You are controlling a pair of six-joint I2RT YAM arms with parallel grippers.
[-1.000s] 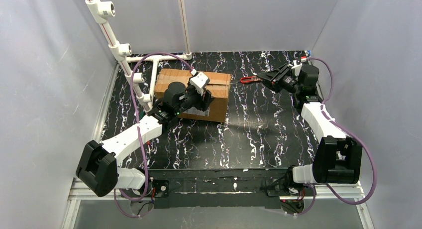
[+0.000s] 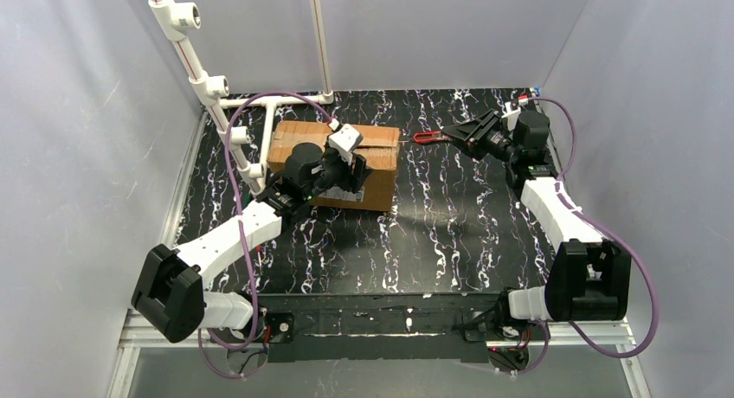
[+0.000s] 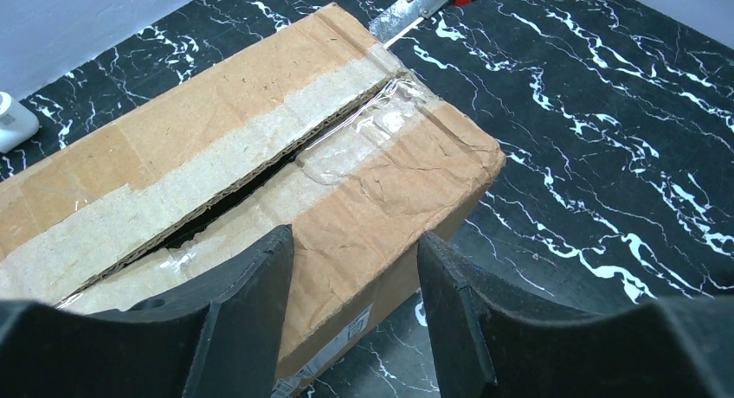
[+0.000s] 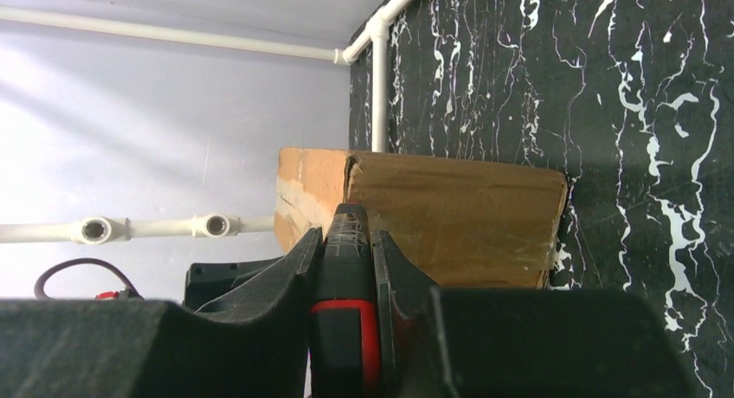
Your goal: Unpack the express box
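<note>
The cardboard express box [image 2: 381, 177] lies on the black marbled table, its taped top [image 3: 389, 173] split along the seam between the flaps. My left gripper [image 2: 350, 175] is shut on the box's near top edge, its two fingers straddling that edge in the left wrist view. My right gripper [image 2: 459, 135] is shut on a red-and-black knife [image 4: 344, 329]. The knife's silver blade [image 3: 402, 13] points left at the box's right end, at the seam; whether it touches cannot be told from these views.
White pipe framework [image 2: 271, 121] stands along the table's left and back, close to the box. The table [image 2: 459, 234] is clear to the right of and in front of the box. Grey walls enclose the sides and back.
My right gripper and the knife have shifted slightly at the right end of the box. The left arm and box look unchanged.
</note>
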